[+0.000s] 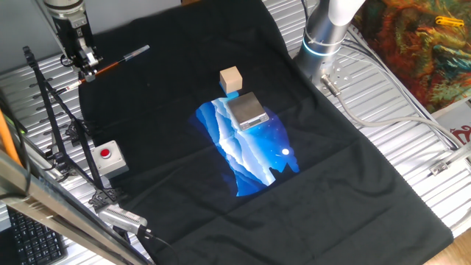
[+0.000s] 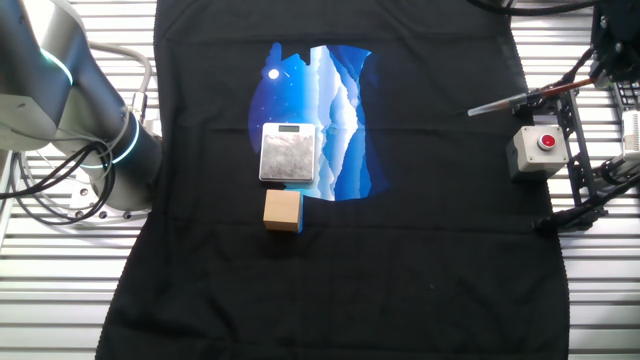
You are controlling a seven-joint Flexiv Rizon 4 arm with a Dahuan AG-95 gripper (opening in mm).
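A long thin brush-like tool [image 1: 109, 67] with an orange-brown handle and a grey-white end hangs slantwise at the upper left of exterior view 1. My gripper [image 1: 90, 74] is shut on it around the handle. In exterior view 2 the same tool [image 2: 540, 94] reaches in from the right over the black cloth, its pale end pointing left. Part of my gripper [image 2: 600, 76] shows at that view's right edge. On the cloth, a small scale [image 2: 288, 154] with a metal plate lies on a blue-and-white printed sheet [image 2: 340, 120]. Beside the scale stands a tan block [image 2: 282, 211].
A box with a red button [image 1: 109, 157] stands at the cloth's left edge, near a black frame [image 1: 70, 132]. My arm's base [image 1: 318, 55] is at the upper right. Wide areas of the black cloth [image 1: 316, 213] are bare.
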